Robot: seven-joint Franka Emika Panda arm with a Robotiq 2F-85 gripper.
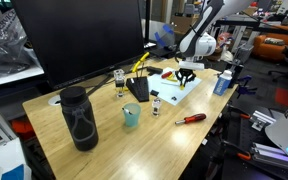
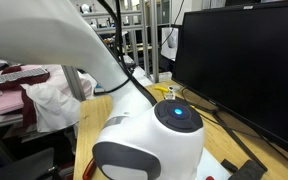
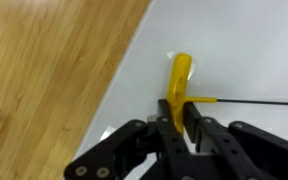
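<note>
A slim yellow object [image 3: 180,75] sticks out from between the fingertips of my gripper, which is shut on it. In exterior view 1 my gripper [image 1: 186,72] is at the far end of the table, over a white board [image 1: 172,101], with the yellow object hanging beneath it. A thin black rod with a yellow end [image 3: 202,99] runs off to the right in the wrist view, over the board; it is joined to the yellow object. The arm hides the gripper in exterior view 2.
A red-handled screwdriver [image 1: 191,119], a teal cup [image 1: 131,115], a small white bottle [image 1: 155,107] and a black cylinder [image 1: 79,118] stand or lie nearer. A large monitor [image 1: 89,35] lines the back. The front middle table is bare.
</note>
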